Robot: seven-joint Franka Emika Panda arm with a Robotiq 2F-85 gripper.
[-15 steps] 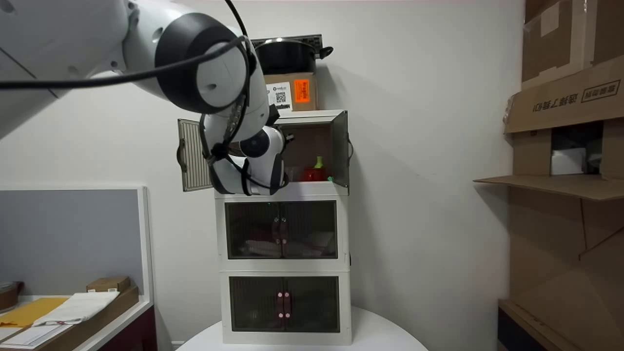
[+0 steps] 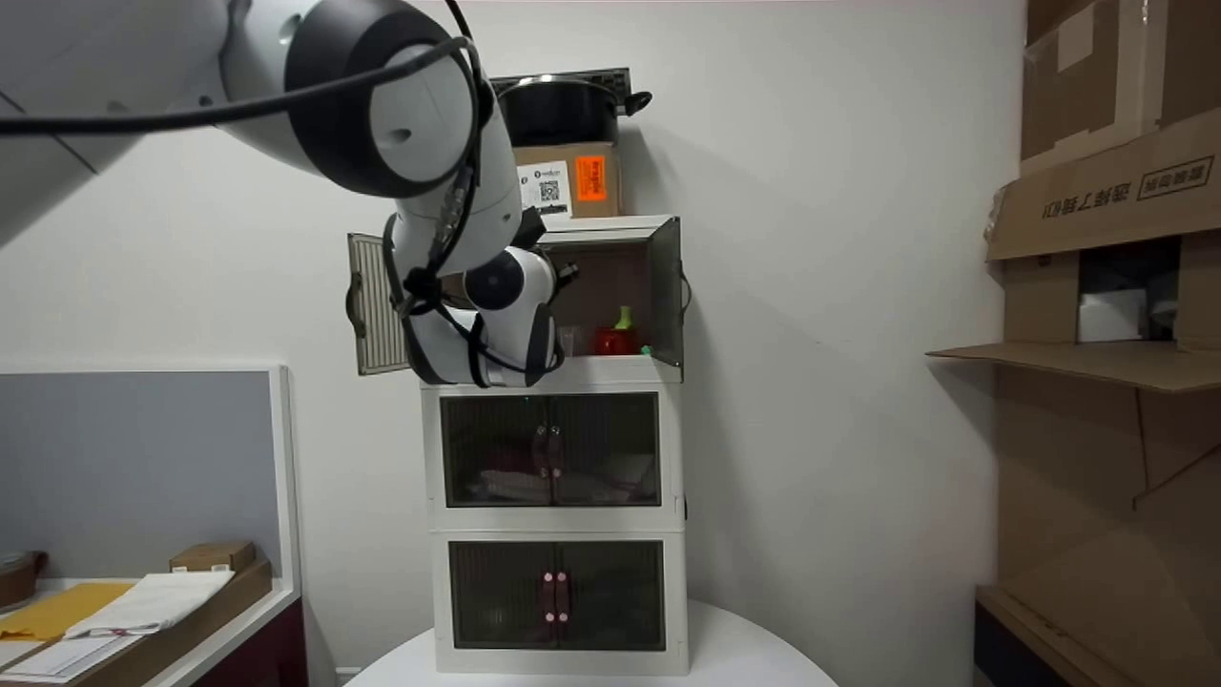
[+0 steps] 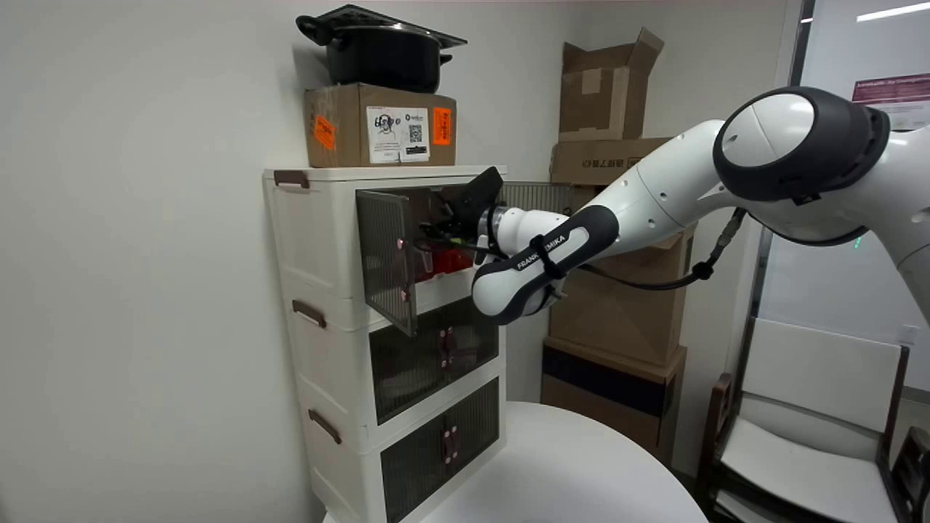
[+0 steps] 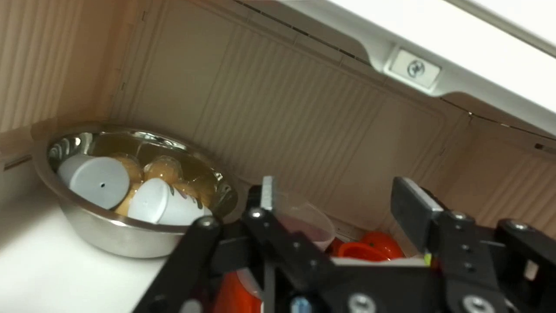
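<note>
In the wrist view my gripper is open, its two fingers well apart with nothing visibly held between them. Beyond the left finger, a clear cup [image 4: 316,224] is partly covered by it. Red items [image 4: 376,248] lie low at the back, partly hidden behind the gripper body. To the left stands a steel bowl [image 4: 117,242] holding white cups [image 4: 99,180] and brown round things [image 4: 164,169]. In exterior view 2 the gripper reaches into the open top compartment of the cabinet [image 3: 318,240].
Both upper doors stand open: the left door [image 3: 388,257] and the right door [image 2: 667,298]. The compartment's top edge [image 4: 469,52] crosses above the fingers. Bare shelf [image 4: 31,250] shows in front of the bowl. A carton [image 3: 340,131] and black pot [image 3: 383,59] sit on top.
The arm's upper links have risen and shifted slightly left in exterior view 1, while its wrist end has moved only a little. The cabinet and its doors look unchanged.
</note>
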